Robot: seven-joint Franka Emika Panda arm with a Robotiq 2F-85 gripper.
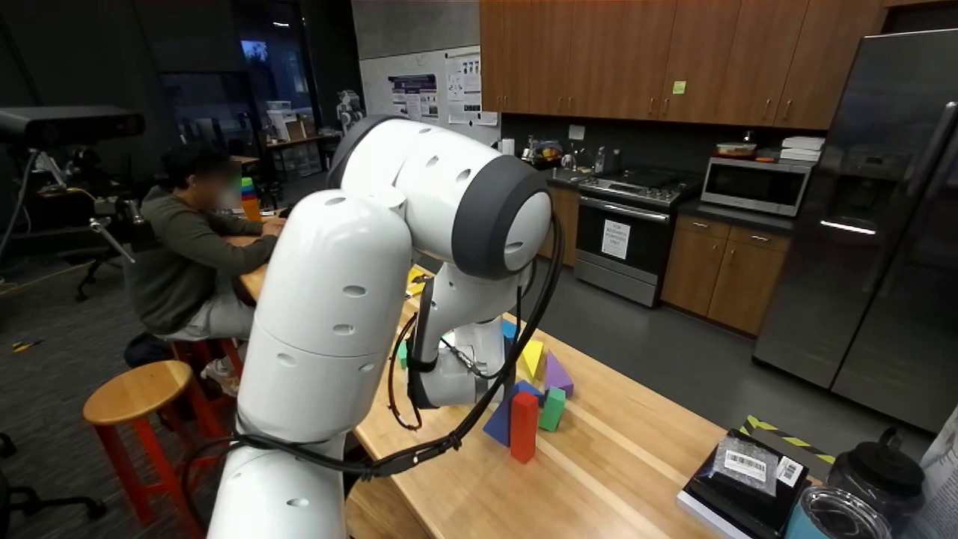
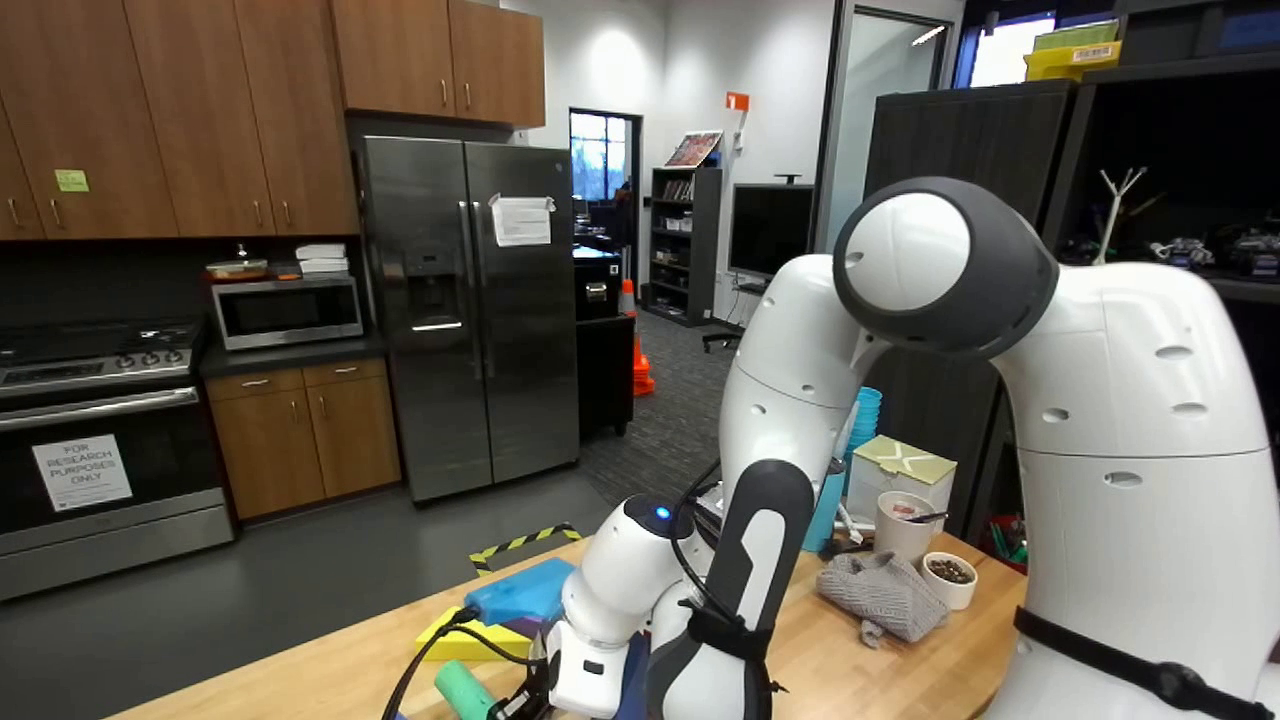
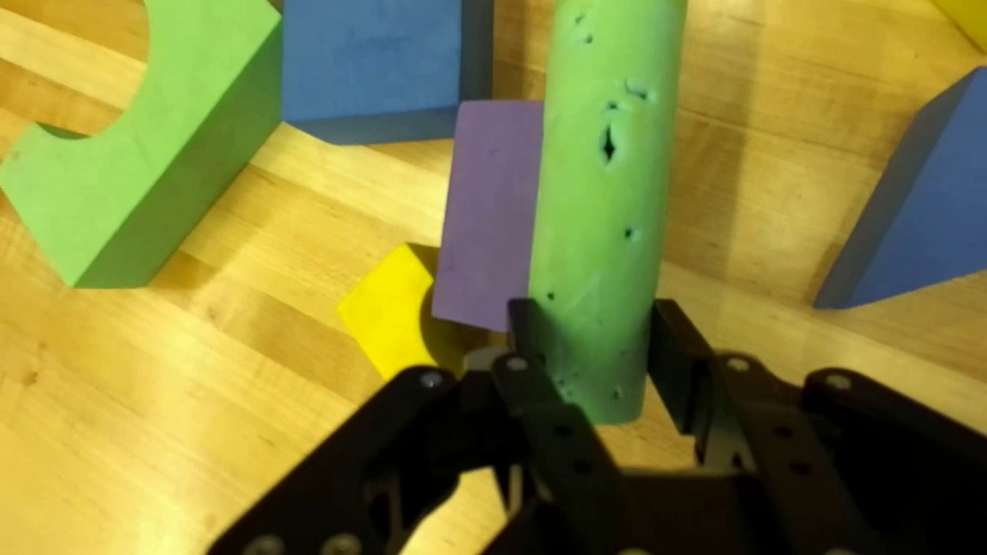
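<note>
In the wrist view a long green cylinder (image 3: 606,203) with small dents lies between the two black fingers of my gripper, which is shut on it near one end. The cylinder stretches away to the top edge of that view, over the table and partly in front of a purple block (image 3: 488,208). Its green end (image 2: 465,690) also shows low in exterior view 2, beside the hand. The arm hides my fingers in exterior view 1.
Around the cylinder lie a yellow block (image 3: 390,310), a blue block (image 3: 375,65), a green arch block (image 3: 185,176) and a blue wedge (image 3: 925,199). A red block (image 1: 523,427) stands upright by a small green block (image 1: 553,409). Bare wood (image 1: 620,458) extends toward the black box (image 1: 743,485).
</note>
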